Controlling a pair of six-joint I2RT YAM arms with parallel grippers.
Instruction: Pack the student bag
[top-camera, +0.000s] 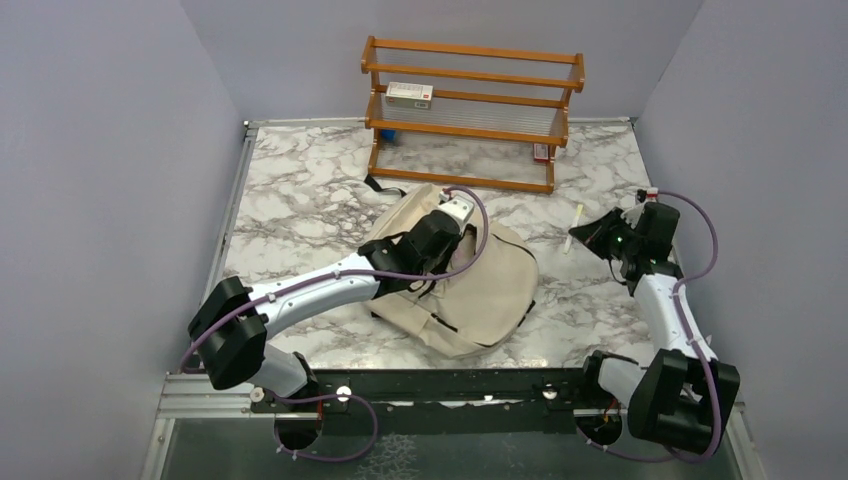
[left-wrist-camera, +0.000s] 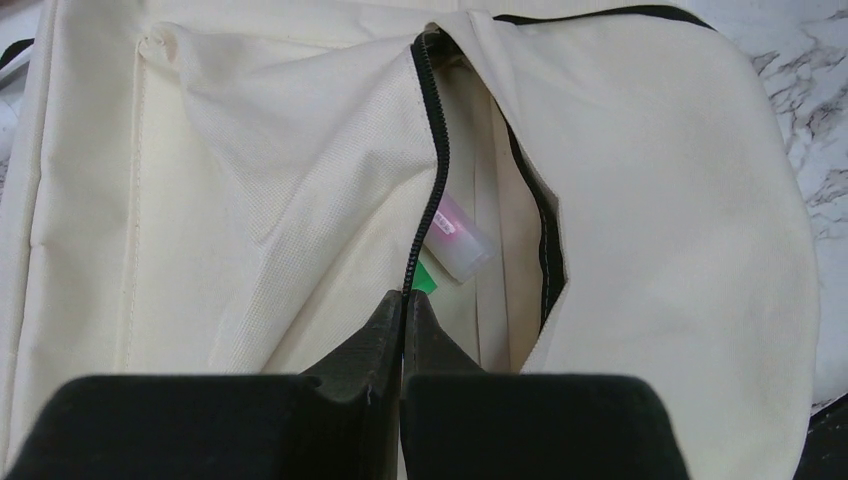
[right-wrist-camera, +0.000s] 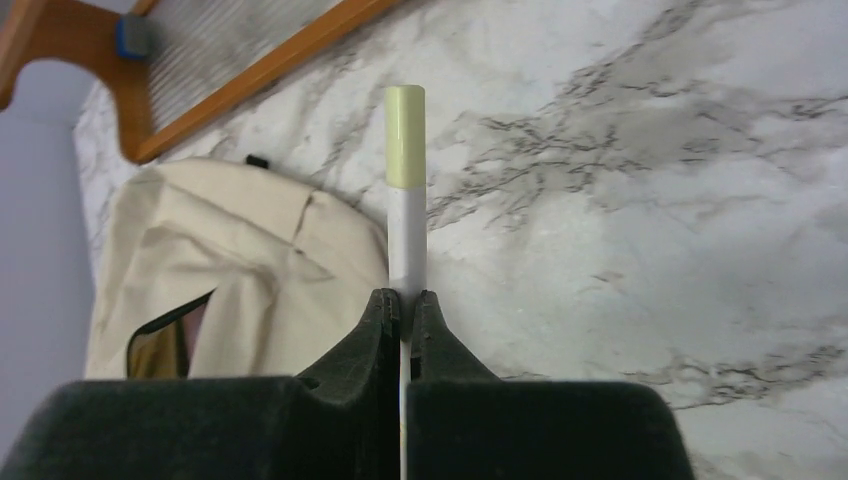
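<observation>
A cream cloth bag (top-camera: 490, 300) lies on the marble table, its black-zipped mouth partly open. In the left wrist view my left gripper is shut on the bag's black zipper edge (left-wrist-camera: 432, 200). Inside the opening I see a pinkish tube with a clear end (left-wrist-camera: 462, 245) and a bit of something green (left-wrist-camera: 425, 279). To the right of the bag, my right gripper is shut on a white stick-like item with a pale yellow-green end (right-wrist-camera: 406, 140), possibly a pen or marker. This item (top-camera: 573, 229) lies across the fingertips, its yellow-green end pointing to the back, over bare table.
A wooden rack (top-camera: 470, 125) stands at the back, with a white box (top-camera: 409, 95) on its middle shelf. A red box (top-camera: 541, 152) and something blue (top-camera: 388, 136) sit low at its sides. Table between bag and right arm is clear.
</observation>
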